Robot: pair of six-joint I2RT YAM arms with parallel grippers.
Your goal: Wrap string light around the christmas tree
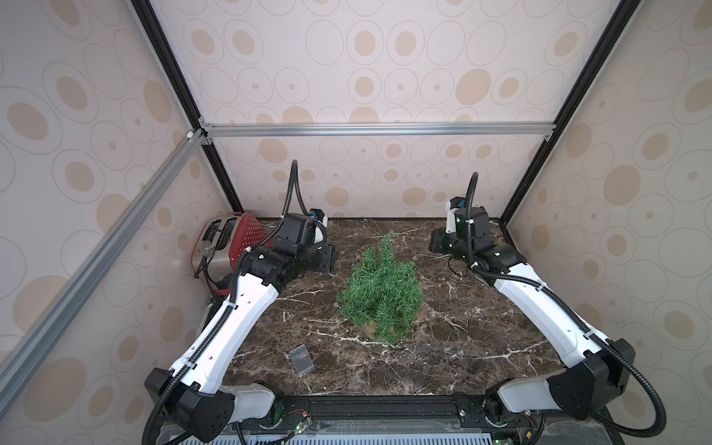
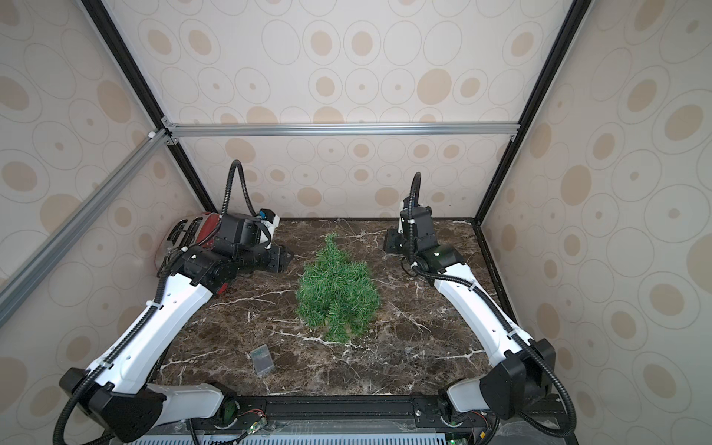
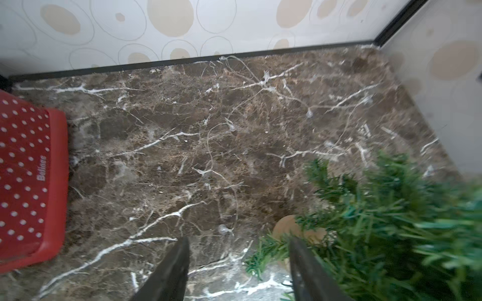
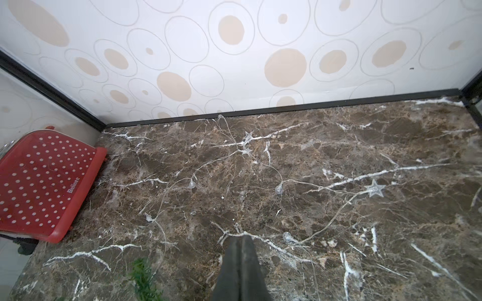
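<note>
The green Christmas tree (image 1: 382, 293) stands upright mid-table. Clear string light lies loose on the marble behind it: a star (image 4: 374, 188) and a bulb (image 4: 279, 189) show in the right wrist view, and another bulb (image 3: 308, 113) in the left wrist view. I cannot make out any string on the branches. My left gripper is open over the table left of the tree, its fingers (image 3: 175, 268) spread and nothing seen between them. Raised at the tree's back right, my right gripper is shut; nothing shows between its fingers.
A red dotted toaster (image 1: 248, 241) stands at the back left, close to the left arm. A small grey box (image 1: 302, 360) lies on the front left of the marble table. The front right surface is clear.
</note>
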